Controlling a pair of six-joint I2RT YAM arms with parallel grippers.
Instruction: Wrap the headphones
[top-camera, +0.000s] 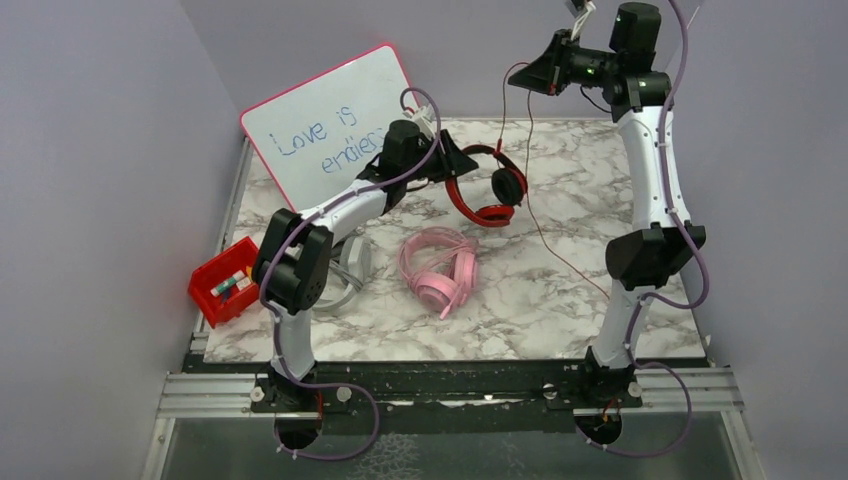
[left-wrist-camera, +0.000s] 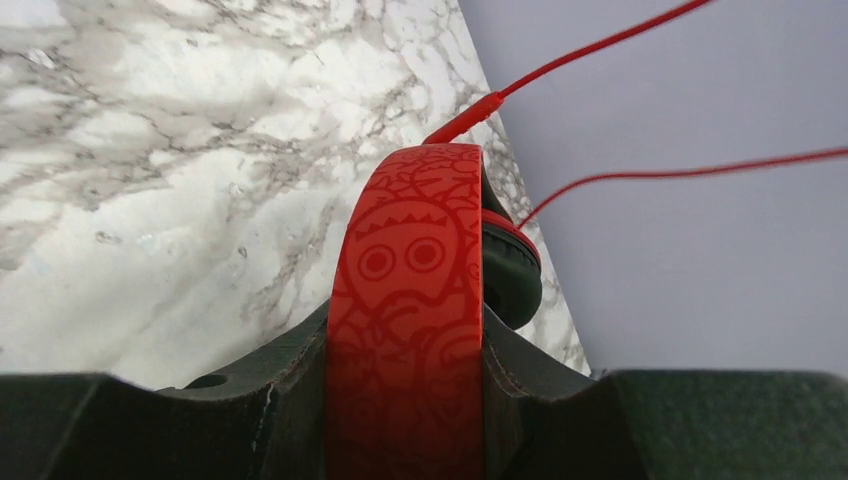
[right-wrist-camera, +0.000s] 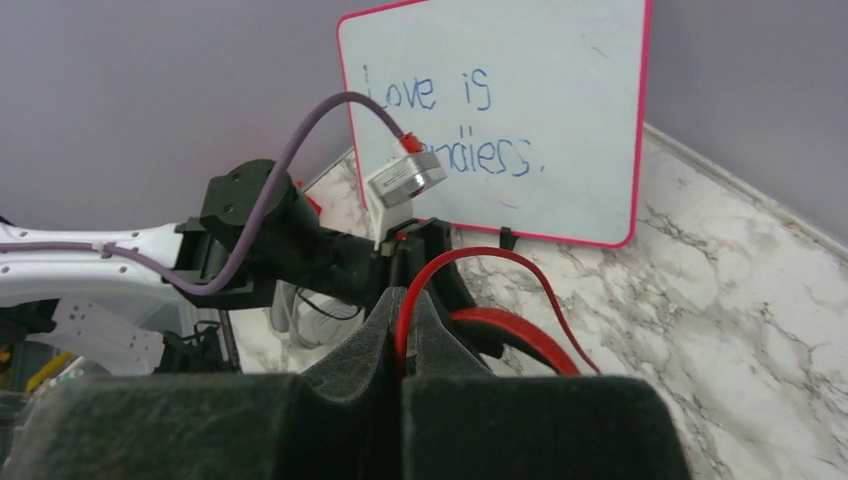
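Red-and-black headphones (top-camera: 507, 187) hang above the table, my left gripper (top-camera: 452, 165) shut on their headband, whose patterned red band (left-wrist-camera: 404, 260) fills the middle of the left wrist view. My right gripper (top-camera: 520, 78) is raised at the back right, shut on the thin red cable (right-wrist-camera: 480, 250), which loops over its fingertips. The cable drops to the headphones, and another strand runs down across the table toward the front right.
Pink headphones (top-camera: 445, 285) lie mid-table. Grey headphones (top-camera: 355, 265) lie left, partly under my left arm. A whiteboard (top-camera: 300, 100) leans at the back left; a red bin (top-camera: 205, 285) sits at the left edge. The right table is mostly clear.
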